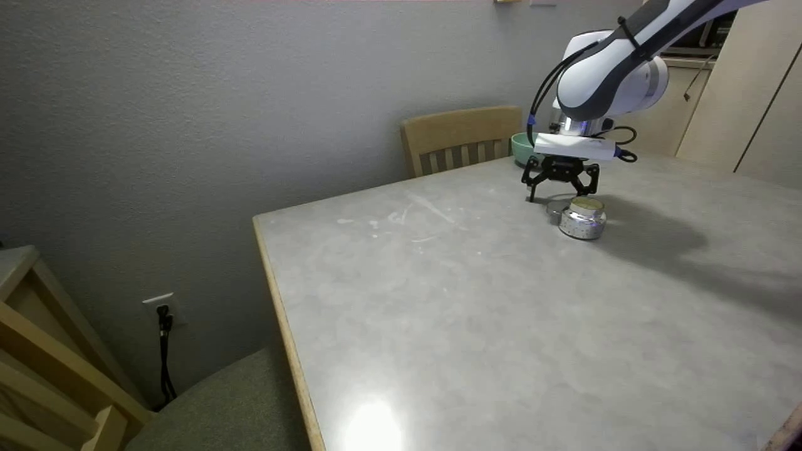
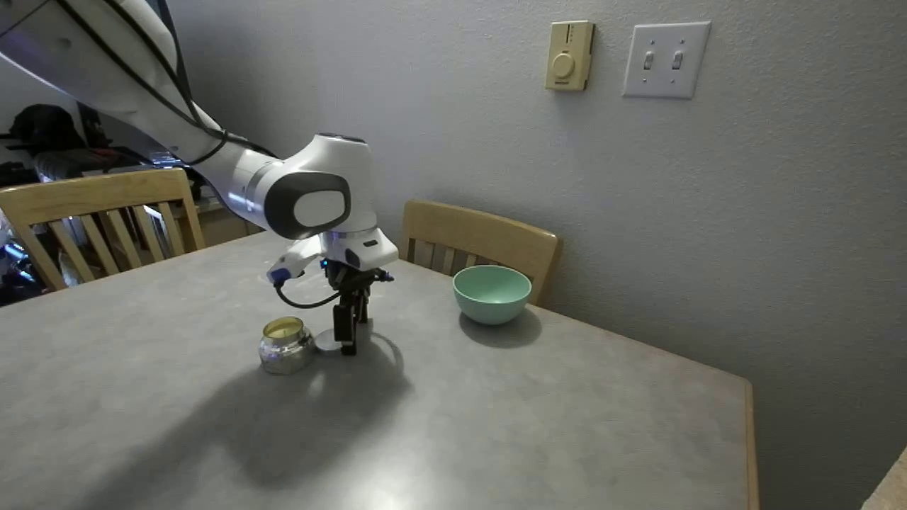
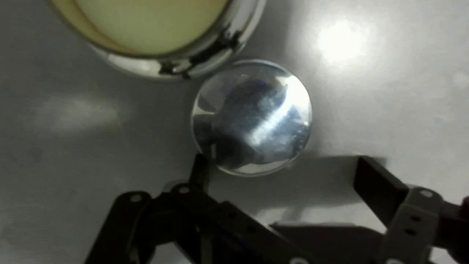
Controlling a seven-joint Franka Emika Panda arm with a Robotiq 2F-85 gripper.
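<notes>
A round, shiny metal lid (image 3: 253, 118) lies flat on the table right beside a silver jar (image 2: 286, 347). The jar is uncovered, with pale yellow filling (image 3: 151, 22) showing at its mouth in the wrist view. My gripper is open, its black fingers pointing down close to the tabletop. In the wrist view the left fingertip is at the lid's lower left edge; whether it touches cannot be told. The other finger (image 3: 380, 189) stands well to the right, apart from the lid. Nothing is held between them.
A green bowl (image 2: 492, 293) stands near the table edge by the wall, with a wooden chair (image 2: 480, 238) behind it. Wide bare tabletop (image 1: 481, 323) stretches across the near side in exterior view 1.
</notes>
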